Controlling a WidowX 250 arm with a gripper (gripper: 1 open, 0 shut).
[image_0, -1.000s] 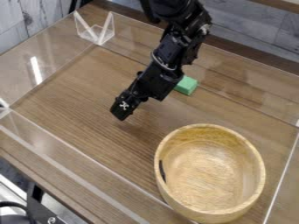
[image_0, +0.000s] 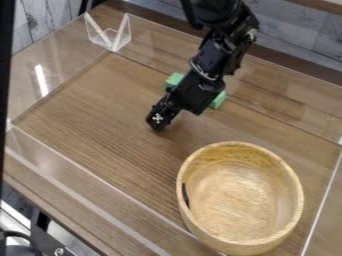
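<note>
The black robot gripper (image_0: 158, 118) reaches down from the upper middle to just over the wooden table (image_0: 94, 140), its fingertips low near the surface left of center. It is shut, with nothing visible between its fingers. A green block (image_0: 215, 99) lies behind the arm, partly hidden by it and showing on both sides.
A large round tan bowl (image_0: 241, 222) stands at the front right. A clear plastic container (image_0: 110, 32) is at the back left. The left and middle front of the table are open, as is the area at the back right.
The gripper has moved slightly right, and the arm now covers a different part of the green block, which shows on both sides of it.
</note>
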